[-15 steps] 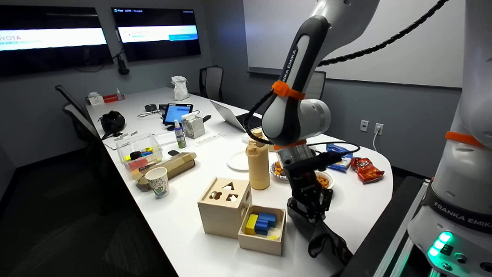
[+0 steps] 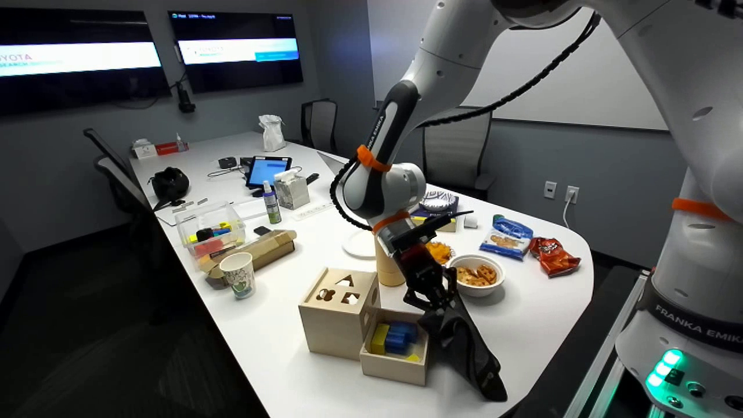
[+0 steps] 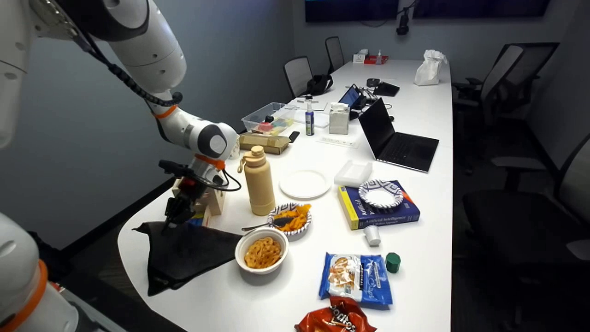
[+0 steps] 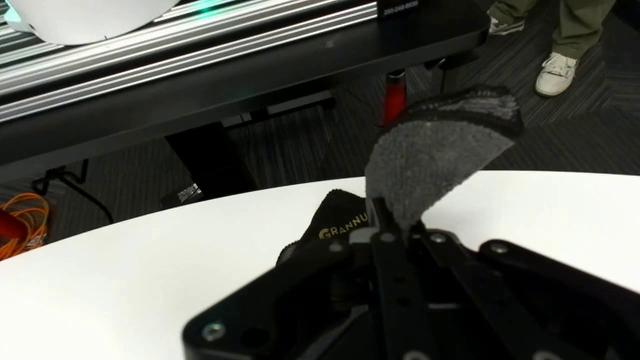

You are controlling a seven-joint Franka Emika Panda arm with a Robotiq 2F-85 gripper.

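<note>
A black cloth (image 2: 463,341) with gold lettering droops over the near part of the white table, to the right of the small wooden tray. My gripper (image 2: 439,306) is shut on the cloth at its upper end. From the other side, the cloth (image 3: 191,249) spreads below the gripper (image 3: 171,221) and reaches close to the white bowl. In the wrist view, a grey fold of cloth (image 4: 438,159) sticks up out of the gripper, and a lettered corner shows behind the fingers, over the table's rounded edge.
Left of the cloth are a wooden shape-sorter box (image 2: 334,327) and an open tray (image 2: 393,368) with blue and yellow blocks. Close by stand a snack bowl (image 3: 261,251) and a tan bottle (image 3: 258,182). Snack bags (image 2: 507,238) lie farther right. Bare table surrounds the cloth's near end.
The arm has swung left in exterior view 1, toward the wooden tray, carrying the gripped cloth. The cloth now hangs more stretched out, and the snack bowl is more exposed.
</note>
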